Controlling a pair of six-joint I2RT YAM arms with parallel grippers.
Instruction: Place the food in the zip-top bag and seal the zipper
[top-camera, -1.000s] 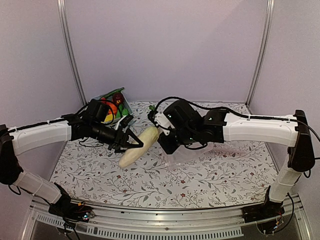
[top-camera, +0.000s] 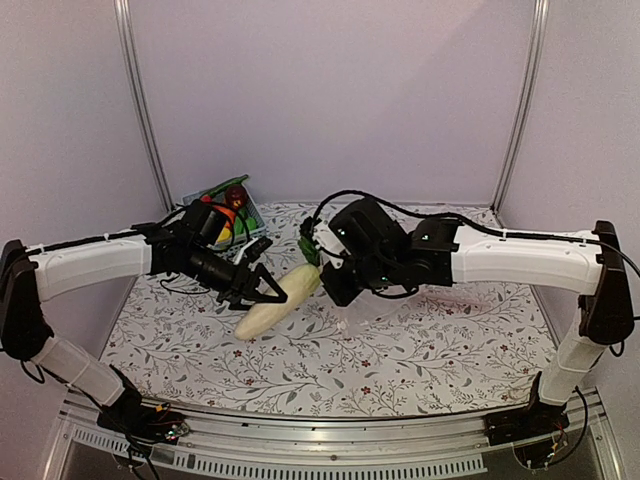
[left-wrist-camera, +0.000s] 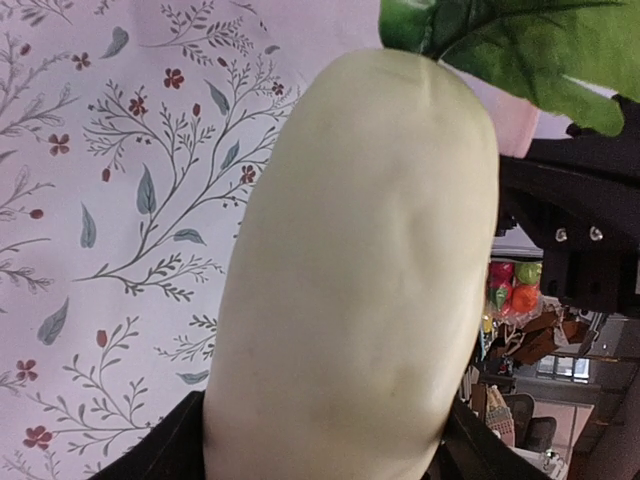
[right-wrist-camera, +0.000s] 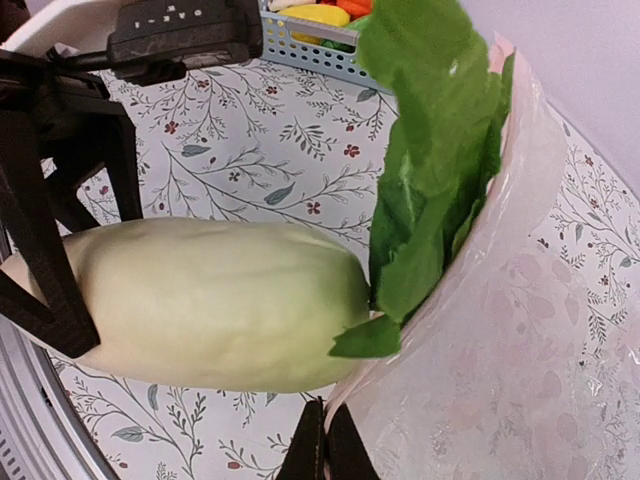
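Observation:
My left gripper (top-camera: 266, 292) is shut around a long white radish (top-camera: 278, 302), held tilted above the table. The radish's (left-wrist-camera: 360, 260) rounded far end points toward my right gripper. Large green leaves (right-wrist-camera: 430, 170) stand by that end, partly behind the bag film; they are joined to the radish. My right gripper is shut on the edge of the clear pinkish zip top bag (right-wrist-camera: 490, 330), which spreads out to the right of its fingers. In the right wrist view, the radish end (right-wrist-camera: 330, 310) lies beside the bag's edge, outside the film.
A blue basket (right-wrist-camera: 345, 65) of colourful toy produce stands at the back left, partly hidden by the left arm in the top view. The floral tabletop (top-camera: 300, 375) is clear in front of both arms.
The green leaves now hang lower, between the radish end and my right gripper; earlier little or none of them showed. The radish and both arms have shifted only slightly.

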